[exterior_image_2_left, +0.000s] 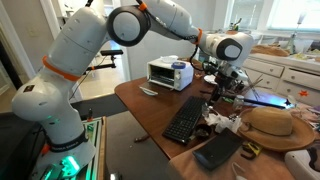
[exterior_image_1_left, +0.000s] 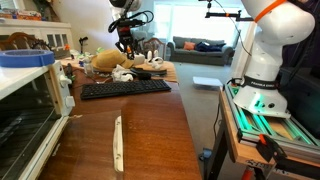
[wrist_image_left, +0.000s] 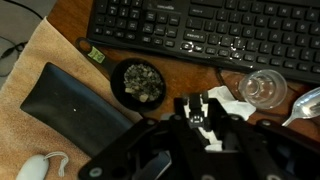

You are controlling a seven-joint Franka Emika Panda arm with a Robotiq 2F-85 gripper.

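Note:
My gripper points down over the cluttered end of the table, its fingers shut on a small, shiny grey piece too small to name. Below and partly hidden by the fingers lies crumpled white cloth or paper [wrist_image_left: 235,109]. To one side is a small black pan [wrist_image_left: 138,84] with dark bits in it and a black handle. A clear glass [wrist_image_left: 264,89] stands on the other side, with a metal spoon [wrist_image_left: 303,107] near it. In exterior view 1 the gripper [exterior_image_1_left: 126,50] is at the far end, above the clutter.
The black keyboard [wrist_image_left: 210,30] lies alongside. A black case [wrist_image_left: 75,114] and a white mouse [wrist_image_left: 40,165] are near the pan. A straw hat [exterior_image_2_left: 268,121] sits by the wall shelves. A white toaster oven [exterior_image_2_left: 168,76] stands at the other end. Brown tabletop [exterior_image_1_left: 160,130] is largely clear.

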